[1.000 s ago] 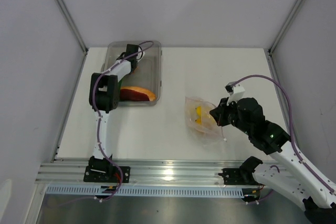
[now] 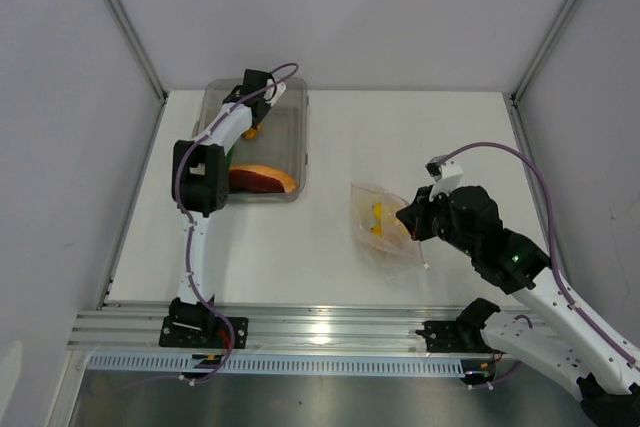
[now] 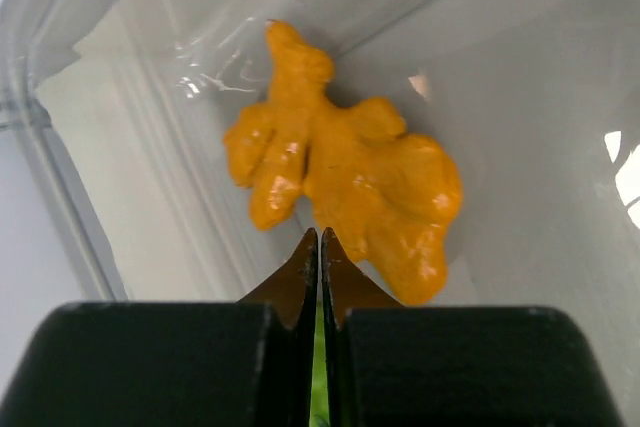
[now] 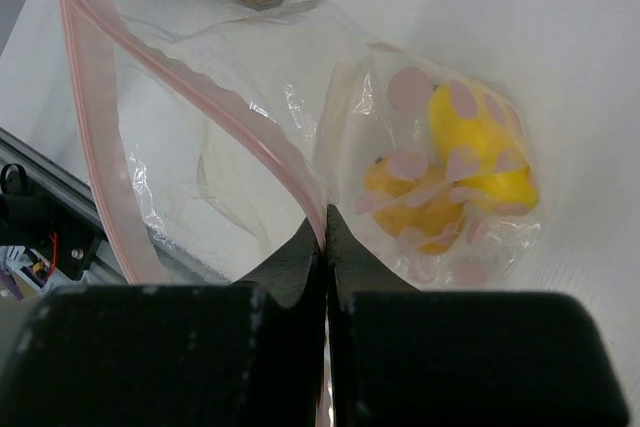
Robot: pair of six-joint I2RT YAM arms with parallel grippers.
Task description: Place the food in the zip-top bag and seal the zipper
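An orange, chicken-like food piece [image 3: 340, 162] lies on the floor of the clear tray [image 2: 301, 152], close to its wall. My left gripper is shut with nothing between its fingers, and the orange piece is beyond its tips. The top view shows only a bit of that piece beside the left gripper. Over on the right, my right gripper is shut on the pink-edged rim of the zip top bag [image 4: 230, 112]. The bag's mouth gapes. Inside it sit a yellow food piece [image 4: 470, 137] and an orange-yellow round piece [image 4: 395, 185].
A hot-dog-like bun [image 2: 262, 179] lies at the tray's near end. Something green [image 3: 319, 372] shows below the left fingers, partly hidden by them. White table [image 2: 325, 237] between tray and bag is bare.
My left gripper has moved a little away from the orange piece. The orange piece stays in the tray. The right gripper and bag barely shifted.
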